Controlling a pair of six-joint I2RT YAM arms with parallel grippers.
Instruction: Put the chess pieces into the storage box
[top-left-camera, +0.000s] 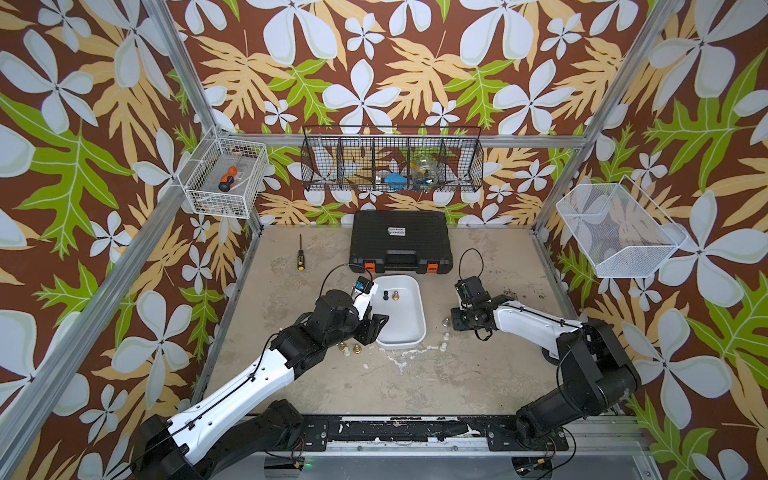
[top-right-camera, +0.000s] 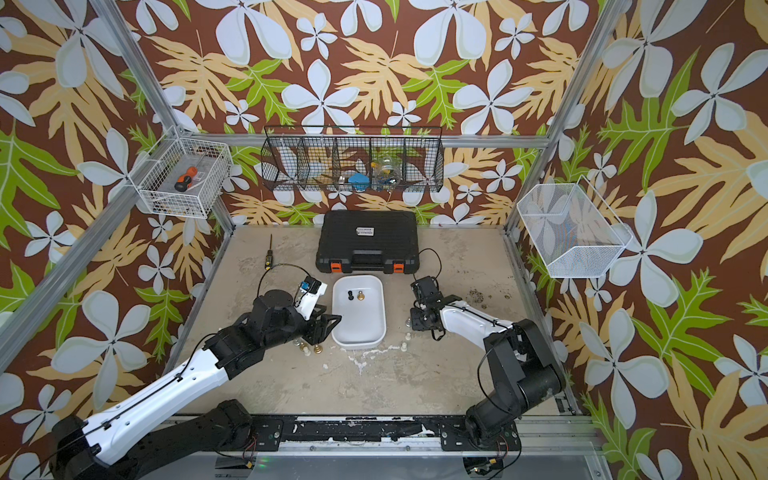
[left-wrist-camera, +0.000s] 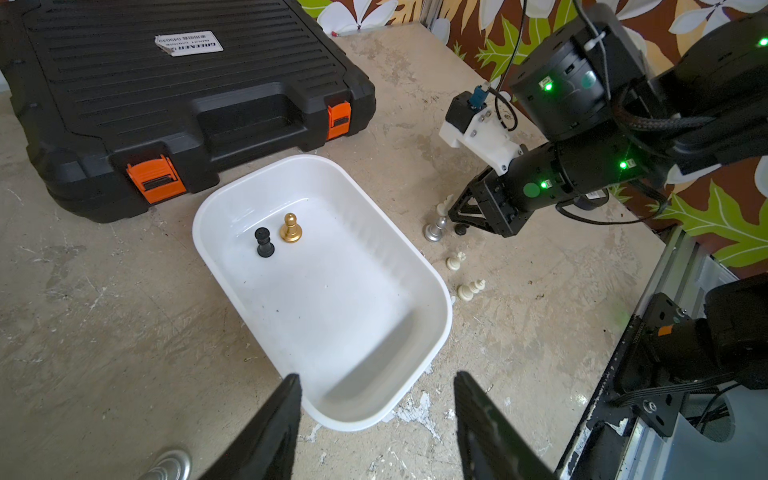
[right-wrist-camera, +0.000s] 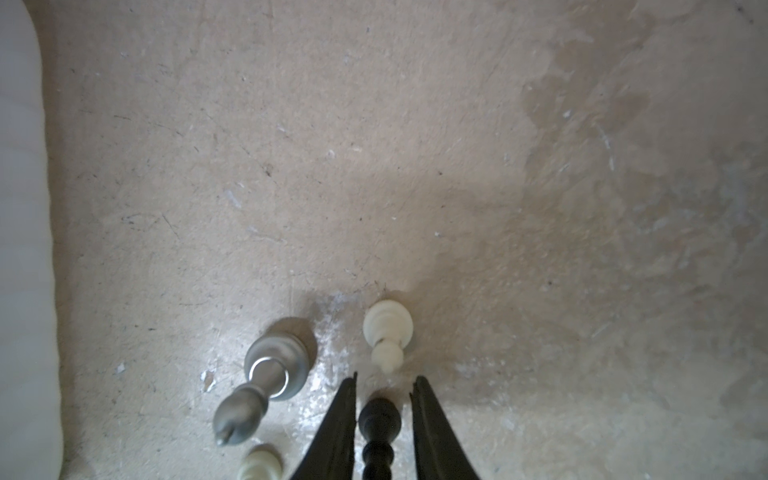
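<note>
The white storage box holds a black piece and a gold piece. My open left gripper is above its near end, fingers empty. Right of the box stand a silver piece and white pieces. My right gripper is low over them, part open, its fingertips either side of a black piece; whether they touch it I cannot tell. Gold pieces stand left of the box, partly behind the left arm.
A black case lies behind the box, a screwdriver at the back left. Wire baskets hang on the frame. The front middle of the table is mostly clear.
</note>
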